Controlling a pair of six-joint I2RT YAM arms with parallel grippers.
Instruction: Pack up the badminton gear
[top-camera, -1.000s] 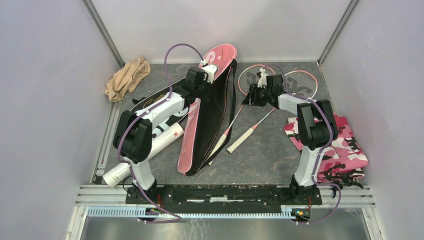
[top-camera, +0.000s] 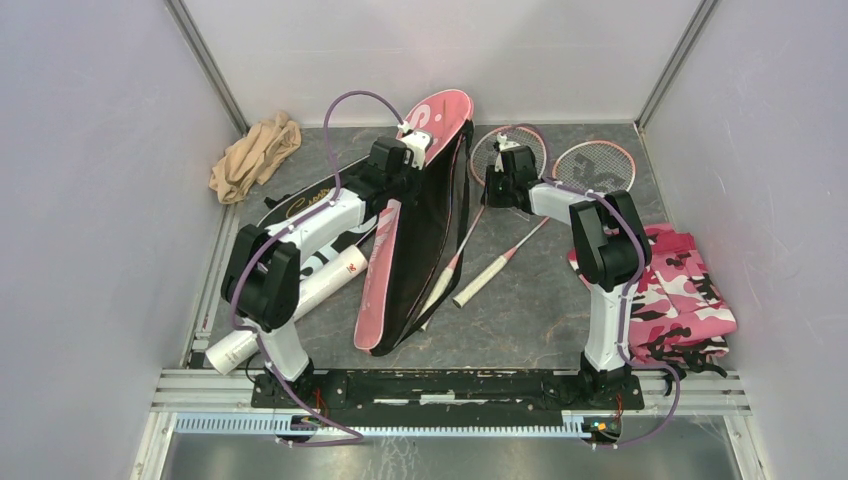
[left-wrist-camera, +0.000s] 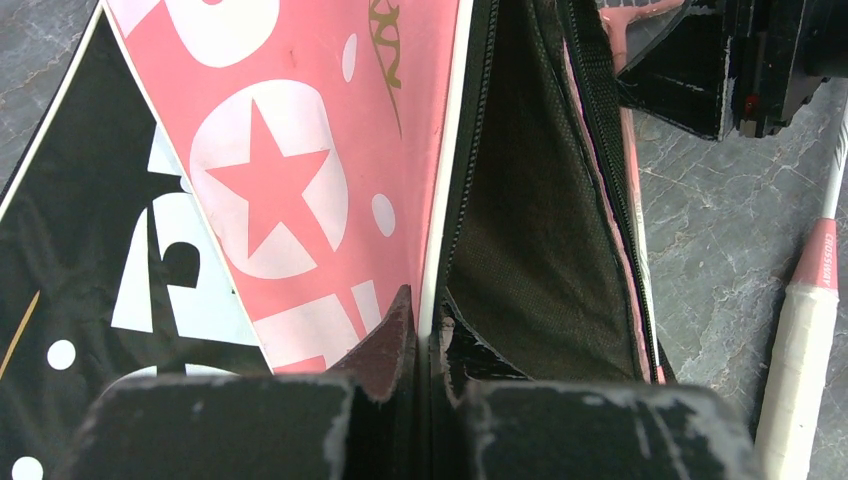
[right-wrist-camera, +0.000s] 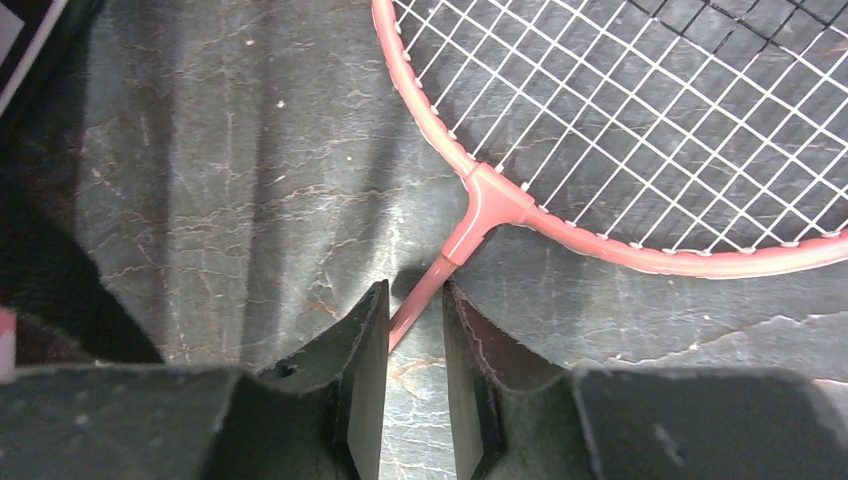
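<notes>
The pink racket bag (top-camera: 376, 300) lies unzipped, its black inside facing up. My left gripper is shut on the white-piped edge of the bag's pink panel (left-wrist-camera: 330, 150), pulling the opening wide. To the bag's right lies a racket (right-wrist-camera: 487, 205) whose handle lies along the bag's right side in the top view. My right gripper straddles that racket's shaft just below the throat, part open, with gaps showing beside the shaft. A second racket (top-camera: 482, 281) rests on the floor further right, its head near the back wall.
A white tube (top-camera: 315, 290) lies left of the bag, near a black patterned bag part (top-camera: 300, 203). Beige cloth (top-camera: 255, 155) sits back left; pink camouflage clothing (top-camera: 680, 300) is folded at right. Grey floor (top-camera: 530, 310) is clear at front centre-right.
My right gripper has moved left along the top view, closer to the bag, and its fingers have come over the near racket's shaft. The left arm has barely moved; the bag stays open.
</notes>
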